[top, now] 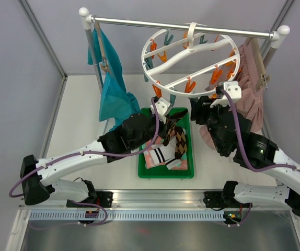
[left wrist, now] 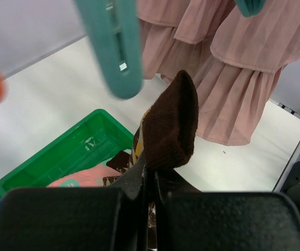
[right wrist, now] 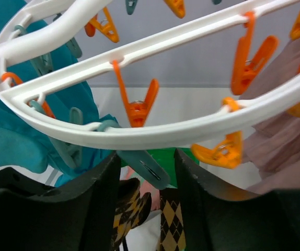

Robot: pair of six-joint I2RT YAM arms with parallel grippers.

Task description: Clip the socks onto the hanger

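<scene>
My left gripper is shut on a dark brown and checkered sock [left wrist: 171, 125], its brown cuff standing up past the fingertips. In the top view, that sock [top: 179, 116] is above the green basket, just under the front of the white round hanger [top: 205, 95]. My right gripper is part open below the hanger's front rim. A teal clip [right wrist: 146, 168] hangs between its fingers, with a gap visible on the right side. Orange and teal clips hang all around the hanger.
A green basket [top: 145, 171] with several socks stands mid-table below. A teal cloth [top: 113, 99] hangs on the left and a pink pleated garment [top: 250, 97] on the right. A metal rail [top: 139, 22] spans above, carrying the hanger.
</scene>
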